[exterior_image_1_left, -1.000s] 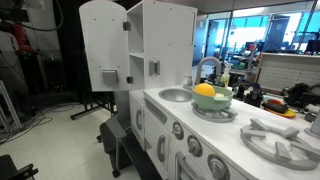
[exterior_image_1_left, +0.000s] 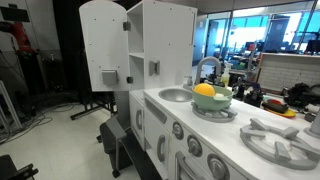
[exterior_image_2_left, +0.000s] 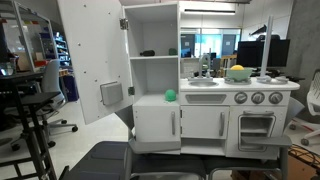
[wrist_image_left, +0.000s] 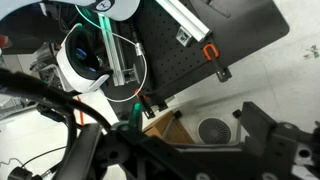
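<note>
In the wrist view my gripper stands open, its dark fingers spread along the lower part of the picture with nothing held between them. Beyond it lie a black perforated plate and the pale floor; no kitchen item shows there. A green bowl (exterior_image_1_left: 212, 102) sits on the far burner of the white toy kitchen, with a round orange item (exterior_image_1_left: 204, 89) in it. Inside the tall cabinet (exterior_image_2_left: 154, 72), a small green object (exterior_image_2_left: 170, 95) rests on the lowest level. The cabinet door (exterior_image_2_left: 91, 60) is swung wide open. Neither exterior view clearly shows the gripper.
A sink (exterior_image_1_left: 177, 95) with a faucet lies between cabinet and bowl. Another burner (exterior_image_1_left: 280, 143) is bare. Dark objects (exterior_image_2_left: 148, 53) sit on the upper shelf. Grey bench-like pieces (exterior_image_2_left: 100, 160) stand before the kitchen. In the wrist view, cables (wrist_image_left: 50, 95) and a metal bar (wrist_image_left: 187, 18) are close by.
A dark shape and cable at the upper left edge of exterior view 1 have shifted. The bowl, the orange item and the cabinet door look unmoved.
</note>
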